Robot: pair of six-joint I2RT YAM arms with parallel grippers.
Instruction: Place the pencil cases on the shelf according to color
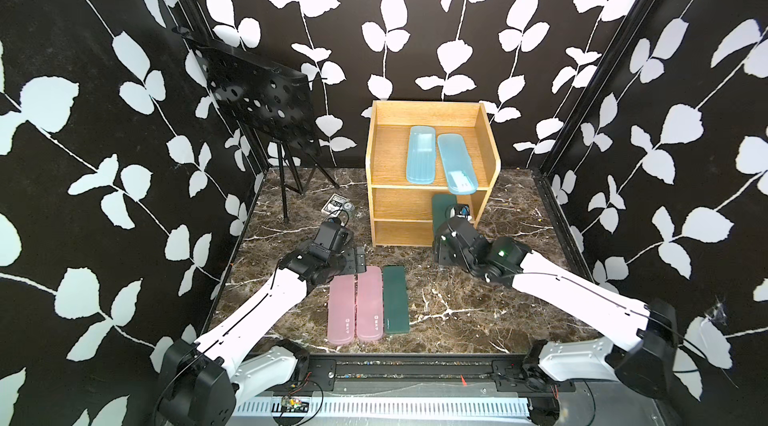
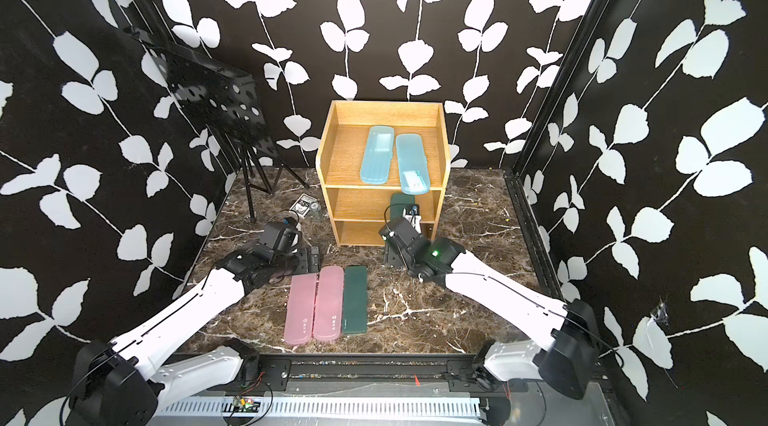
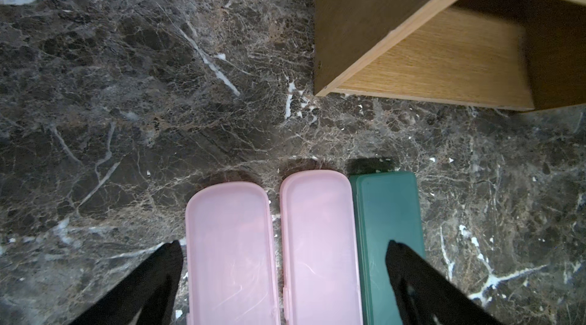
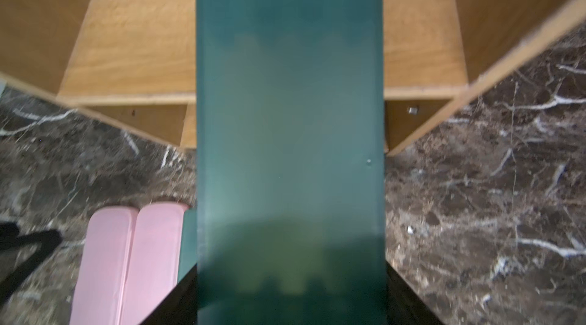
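Observation:
My right gripper (image 1: pixel 452 242) is shut on a dark green pencil case (image 4: pixel 289 129), raised at the front of the wooden shelf (image 1: pixel 416 230), its far end at the middle opening. My left gripper hovers over two pink cases (image 3: pixel 229 245) (image 3: pixel 320 245) and a second green case (image 3: pixel 387 233) lying side by side on the table; it looks open, with fingers apart. Two light blue cases (image 1: pixel 421 153) (image 1: pixel 456 161) lie on the top board.
A black stand (image 1: pixel 285 185) stands at the back left, with small items (image 1: pixel 336 204) near it. The marble table (image 1: pixel 520 218) is bare right of the shelf.

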